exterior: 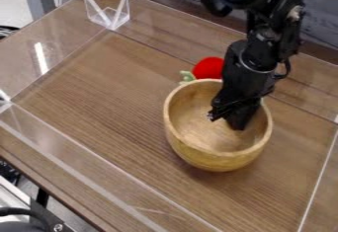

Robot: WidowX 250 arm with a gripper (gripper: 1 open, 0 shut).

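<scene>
A large yellow-tan bowl (199, 142) sits on the wooden table at centre right. My black gripper (238, 113) reaches down from the top into the bowl's back right part. Whether anything is between its fingers is hard to tell. A red round object (208, 66) with a green part lies just behind the bowl, partly hidden by the arm.
The wooden table (93, 108) is clear to the left of the bowl. A clear plastic holder (109, 9) stands at the back left. Cables lie beyond the table's edge at the lower left.
</scene>
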